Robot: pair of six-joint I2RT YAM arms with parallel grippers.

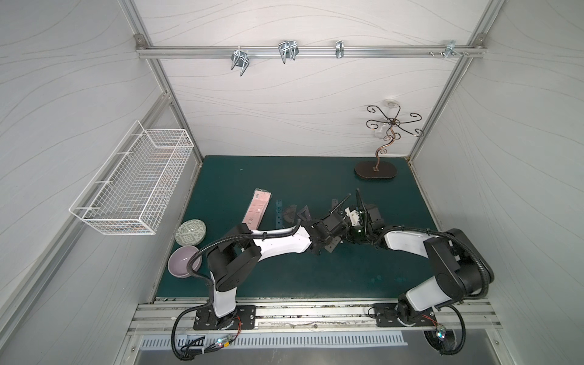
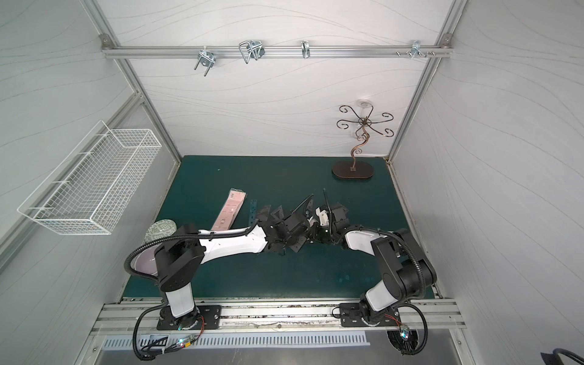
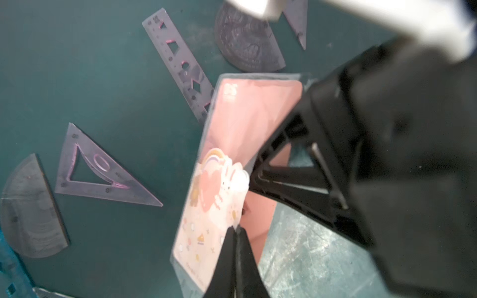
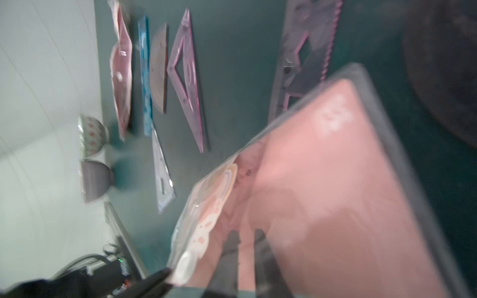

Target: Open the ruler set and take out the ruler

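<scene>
The ruler set is a pink, clear-plastic pouch (image 3: pixel 258 109) with a cartoon-printed front flap (image 3: pixel 203 218). My left gripper is shut at the flap's edge, with its fingertips closed on the thin plastic. In the right wrist view that edge stands raised from the pink back (image 4: pixel 318 198). The right gripper reaches over the pouch beside the flap with its fingers shut; nothing shows clearly between them. Both arms hide much of the pouch from above. A purple stencil ruler (image 3: pixel 178 59) lies partly under the pouch's top end.
Purple triangle (image 3: pixel 104 178), protractors (image 3: pixel 34 213) and a blue ruler (image 4: pixel 144 74) lie loose on the green table. A second pink pouch (image 1: pixel 256 208) sits to the left. Two bowls (image 1: pixel 182 261) stand at the left edge; a metal stand (image 1: pixel 376 170) is at the back right.
</scene>
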